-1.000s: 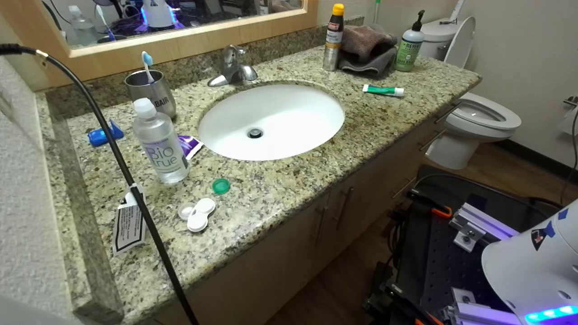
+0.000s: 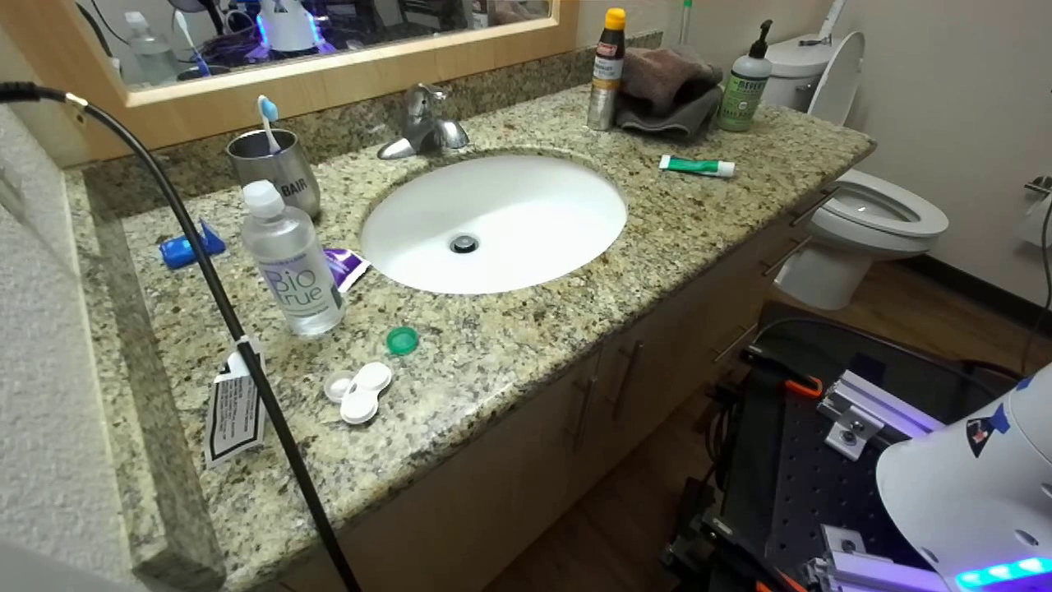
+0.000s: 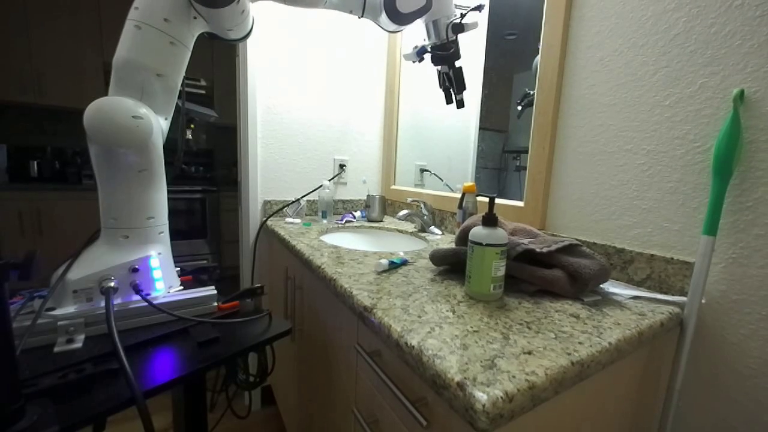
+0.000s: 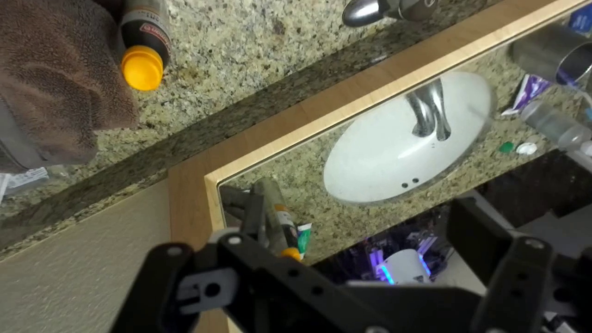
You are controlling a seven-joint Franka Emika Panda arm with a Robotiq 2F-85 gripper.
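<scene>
High over the counter, near the mirror, my gripper (image 3: 454, 103) points downward. It is open: in the wrist view its dark fingers (image 4: 478, 239) stand wide apart, and no object is held between them. Below lie a brown towel (image 4: 55, 77) and a spray can with a yellow cap (image 4: 142, 67), both well apart from the gripper. A green toothpaste tube (image 2: 697, 166) rests right of the sink (image 2: 532, 222). To the sink's left are a clear Bio True bottle (image 2: 292, 261), a steel cup (image 2: 281, 173) with a toothbrush, and a white lens case (image 2: 366, 393) beside a green cap (image 2: 402, 340).
The faucet (image 2: 424, 127) rises behind the sink, below the wood-framed mirror (image 3: 554, 93). A green soap pump bottle (image 3: 487, 259) stands by the towel. A black cable (image 2: 222, 301) crosses the counter's left end. The counter's front right is clear.
</scene>
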